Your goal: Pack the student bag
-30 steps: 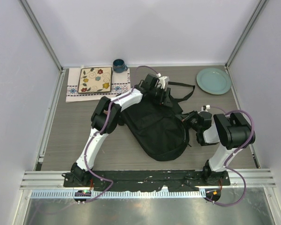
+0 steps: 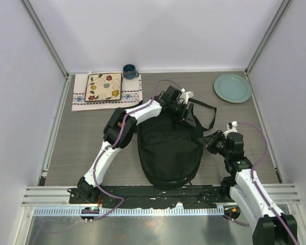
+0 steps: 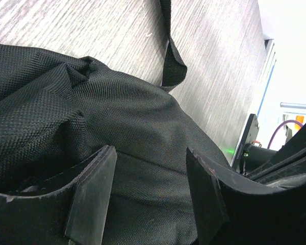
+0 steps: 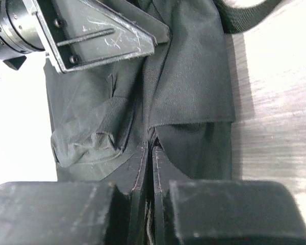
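The black bag [image 2: 168, 153] lies in the middle of the table, its body reaching toward the front edge. At its upper end my left gripper [image 2: 187, 116] is shut on the bag; in the left wrist view, black fabric [image 3: 148, 178] fills the space between its fingers. At the bag's right side is my right gripper [image 2: 208, 141]. Its fingers [image 4: 137, 168] stand close together against folded black cloth [image 4: 194, 97] in the right wrist view. Whether cloth is pinched between them is hard to make out.
A black strap [image 2: 214, 117] loops over the table right of the bag. A teal plate [image 2: 233, 88] sits at the back right. At the back left, a flowered board [image 2: 103, 87] rests on a patterned cloth [image 2: 79, 102], with a blue mug [image 2: 130, 71] beside it. The left table area is otherwise bare.
The right gripper has shifted slightly toward the front and right. The bag's lower end has swung left, and its body hangs straighter toward the front. The left gripper moved slightly right and toward the front.
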